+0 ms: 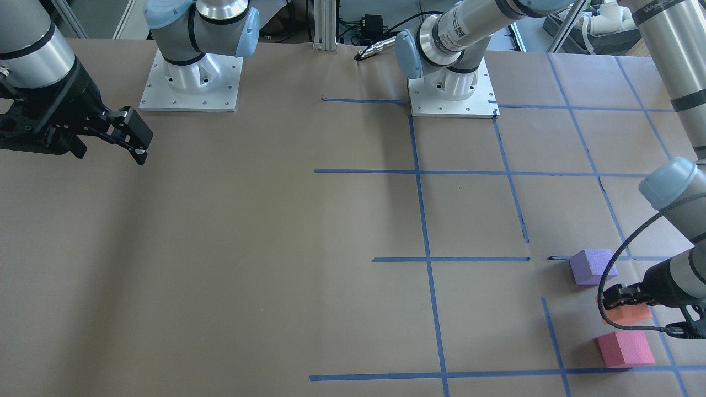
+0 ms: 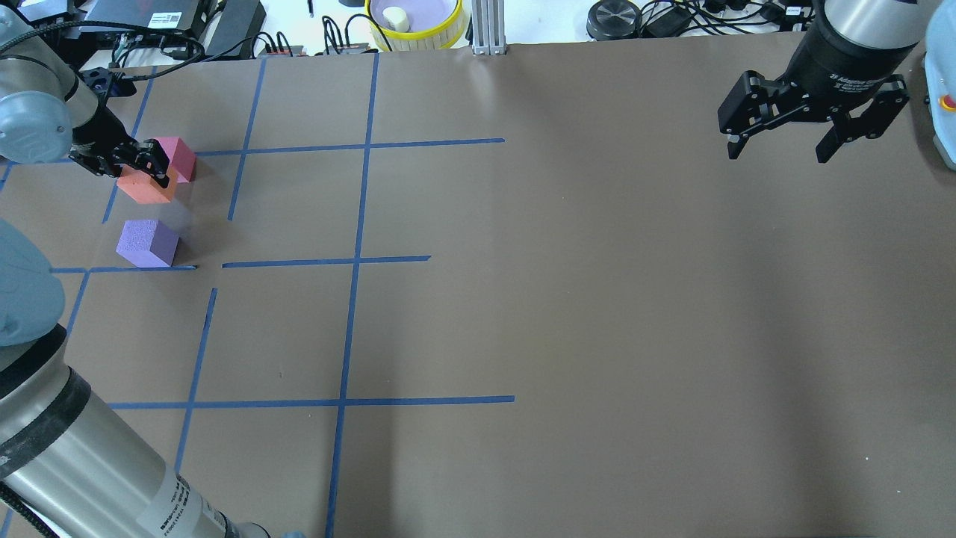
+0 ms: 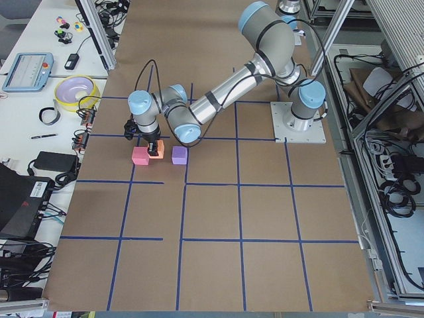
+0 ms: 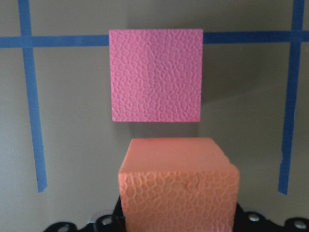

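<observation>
My gripper (image 2: pixel 143 166) is shut on an orange cube (image 4: pixel 178 193), which fills the bottom middle of the wrist view and is mostly hidden under the fingers in the front view. A pink cube (image 1: pixel 625 348) rests on the taped grid just beside it, toward the front camera, with a narrow strip of floor showing between them in the wrist view. A purple cube (image 1: pixel 590 266) sits on the other side of the orange one, apart from it, as the top view also shows.
A second arm's black gripper (image 2: pixel 811 112) hangs at the top right of the top view. A yellow bucket (image 2: pixel 417 40) stands off the table's edge. The middle of the table (image 2: pixel 627 314) is bare.
</observation>
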